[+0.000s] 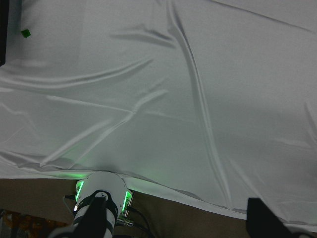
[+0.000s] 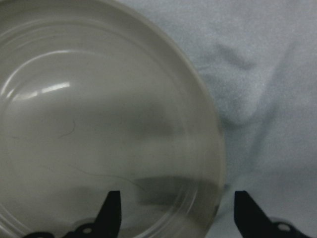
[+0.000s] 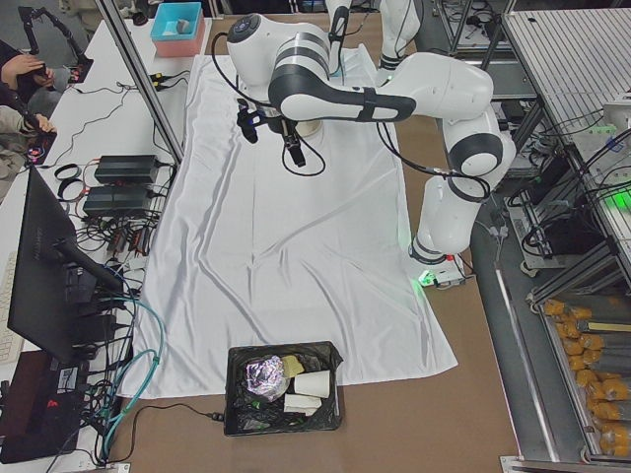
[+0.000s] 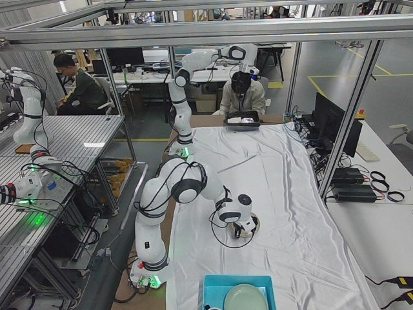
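Note:
A beige plate [image 2: 99, 124] fills much of the right wrist view, lying on the white cloth [image 2: 267, 74]. My right gripper stands open just over its rim, one finger above the plate and the other beside it. In the camera right view that gripper [image 4: 245, 227] is low over the plate. My left gripper [image 3: 270, 140] is raised high over the cloth, and in the left wrist view its open fingers [image 1: 265, 218] have the cloth's edge, bare brown table and a robot arm's base below.
A black bin [image 3: 235, 394] with foil and white items sits at one end of the table. A blue tray [image 4: 210, 290] holding a green plate [image 4: 245, 299] is at the other end. Monitors and cables line one side.

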